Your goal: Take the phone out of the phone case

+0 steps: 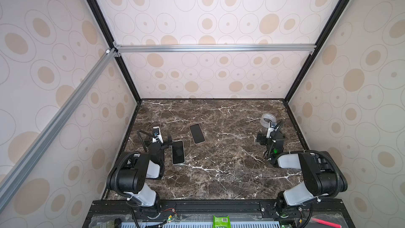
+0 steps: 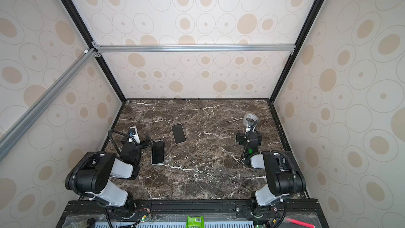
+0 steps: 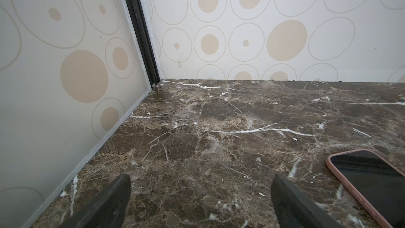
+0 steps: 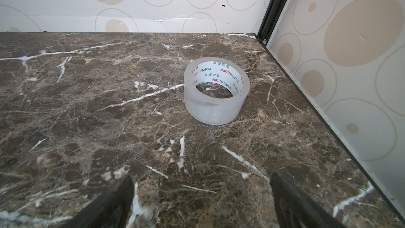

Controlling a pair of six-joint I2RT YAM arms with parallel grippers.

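Two dark-screened phone shapes lie on the marble table: one with a pink rim [image 1: 197, 133] near the middle, also at the right edge of the left wrist view [image 3: 367, 181], and a larger one with a light rim [image 1: 178, 152] nearer the front. Which is cased, or whether one is an empty case, I cannot tell. My left gripper stands open and empty at the left, just beside the front phone. My right gripper is open and empty at the right, in front of the tape roll.
A clear tape roll [image 4: 215, 109] sits at the back right near the wall. The marble table [image 1: 223, 160] has wide free room in the middle and back. Patterned walls enclose the left, back and right.
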